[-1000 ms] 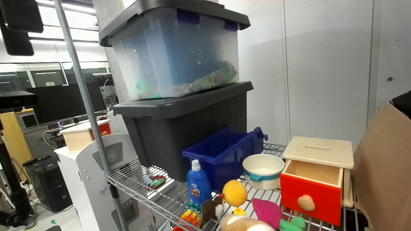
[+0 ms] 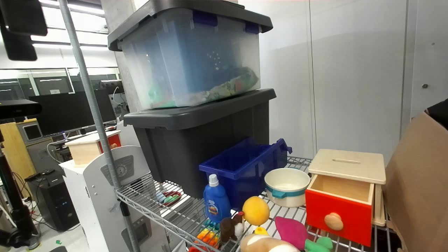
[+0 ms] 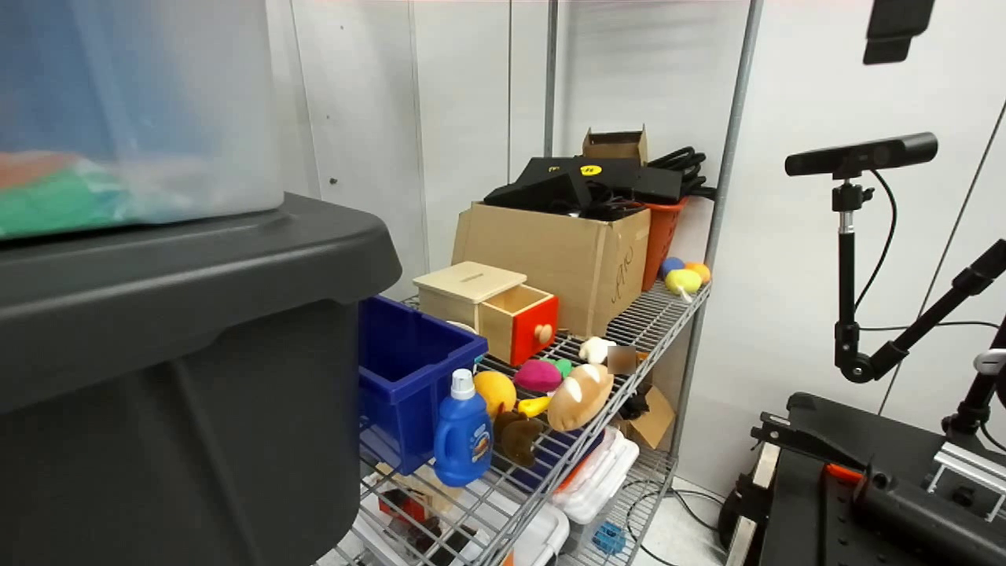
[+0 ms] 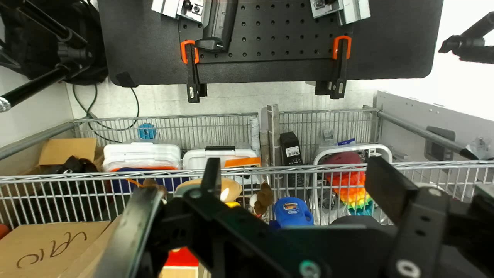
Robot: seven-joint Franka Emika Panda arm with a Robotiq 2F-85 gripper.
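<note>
In the wrist view my gripper stands open above the shelf edge, its dark fingers (image 4: 211, 178) wide apart and nothing visibly held. Both exterior views show just a bit of it, at the top edge. A wooden box has its red drawer (image 2: 336, 216) pulled out, and the part of the drawer that shows looks empty. Left of it stands a cream pot (image 2: 287, 184) with a teal band. A blue bottle (image 2: 216, 201) with a white cap is upright before an open blue bin (image 2: 252, 172). Nearby lie an orange ball (image 2: 256, 210), a purple-and-green toy (image 2: 292, 233) and a toy loaf (image 3: 579, 398).
Two stacked bins, a clear one (image 2: 197, 58) on a dark grey one (image 2: 214, 147), crowd one end of the wire shelf. A cardboard box (image 3: 542, 259) flanks the wooden box. Behind the shelf's front edge, the wrist view shows a black table (image 4: 278, 69).
</note>
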